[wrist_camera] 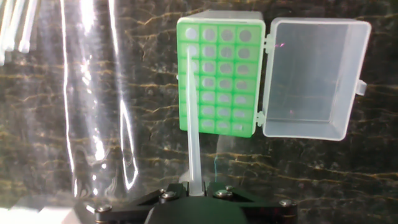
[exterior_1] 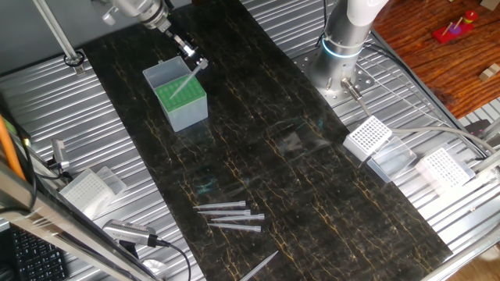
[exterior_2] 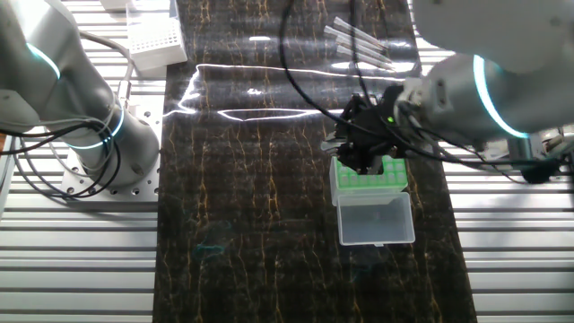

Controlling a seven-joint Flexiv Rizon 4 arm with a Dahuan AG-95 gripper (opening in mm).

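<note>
A clear pipette tip is clasped at its wide end by my gripper, which is shut on it. In the wrist view its narrow end overlaps the left column of holes in the green rack; whether it touches or enters a hole cannot be told. From exterior view 1, the tip slants down over the rack from the gripper. The translucent box under the rack stands with its hinged lid open. In exterior view 2 the arm hides part of the rack.
Several loose tips lie on the dark table, one more tip near its front edge. White racks stand at the right and another rack at the left. Mid-table is mostly clear, apart from a shiny clear sheet.
</note>
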